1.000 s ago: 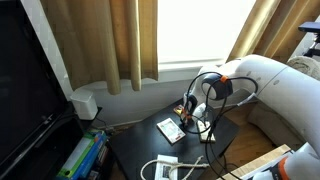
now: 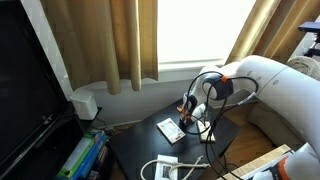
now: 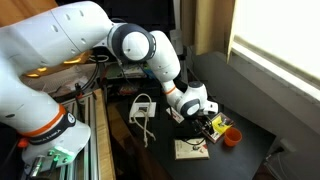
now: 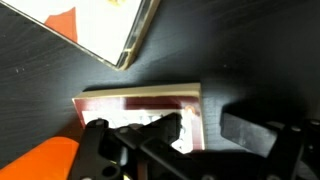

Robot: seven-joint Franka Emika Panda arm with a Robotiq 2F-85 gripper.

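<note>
A thin boxlike item with a pale border and dark red face point(image 4: 140, 103) lies flat on the dark table in the wrist view. My gripper stands over its right edge, open, one finger above the face and the other past the edge over bare table. Whether the fingers touch it cannot be told. An orange cup point(image 4: 42, 160) is close by at lower left, and in exterior view 2 this cup point(image 3: 232, 137) stands right of my gripper point(image 3: 207, 126). A light-coloured flat item point(image 4: 95, 22) lies apart at upper left.
In exterior view 2 a pale flat panel point(image 3: 191, 149) lies in front of the gripper. A white corded strip point(image 3: 142, 110) is to the left. Books point(image 2: 80, 155) stand at the left in exterior view 1. Dark table right of the cup is clear.
</note>
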